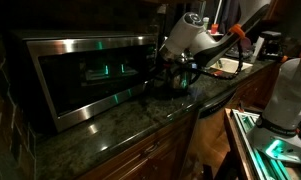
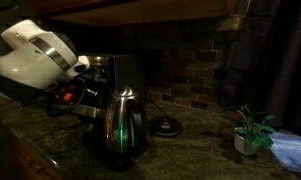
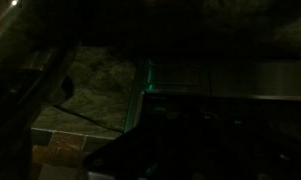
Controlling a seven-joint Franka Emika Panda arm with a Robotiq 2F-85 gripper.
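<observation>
A microwave [image 1: 80,85] with a steel frame and dark door front stands on the counter, with green reflections in its glass. In exterior view 2 part of it shows behind the white arm [image 2: 40,60]. My gripper [image 1: 162,76] is shut close to the microwave's right side in exterior view 1, small and dark there. Nothing can be made out between its fingers. The wrist view is very dark: the microwave's metal edge [image 3: 210,96] crosses it, and the fingers are only a dim shape. Whether the gripper touches the microwave cannot be told.
A steel kettle [image 2: 123,122] stands on the counter near the arm, with a round dark base [image 2: 165,126] behind it. Farther right are a potted plant [image 2: 252,130] and a pale cloth [image 2: 292,150]. Bare counter [image 1: 95,140] lies before the microwave.
</observation>
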